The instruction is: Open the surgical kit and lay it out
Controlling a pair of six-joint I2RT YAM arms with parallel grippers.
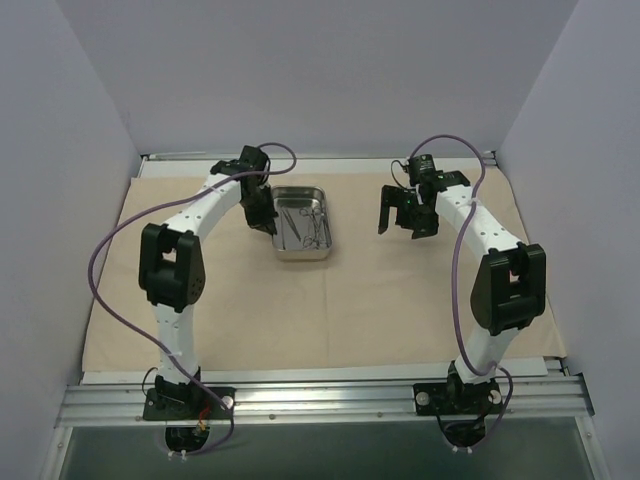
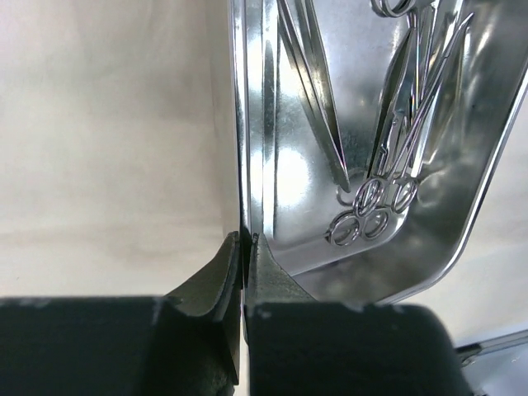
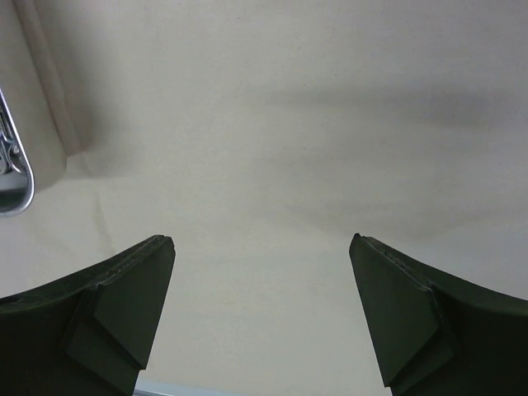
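A shiny metal tray [image 1: 303,254] lies on the cloth left of centre in the top view, uncovered. My left gripper is shut on the tray's left wall, one finger outside and one inside. Within the tray are tweezers [image 2: 318,99] and several scissor-like instruments with ring handles [image 2: 369,196], some overlapping. A thin straight metal piece [image 2: 271,124] lies along the gripped wall. Over bare cloth to the right, my right gripper is wide open and empty. Only a corner of the tray [image 3: 27,186] enters the right wrist view, at the left.
The beige cloth [image 1: 330,320] is clear across the front and between the tray and my right gripper. Grey walls [image 1: 320,80] stand behind and at both sides. Purple cables [image 1: 120,230] loop along both arms.
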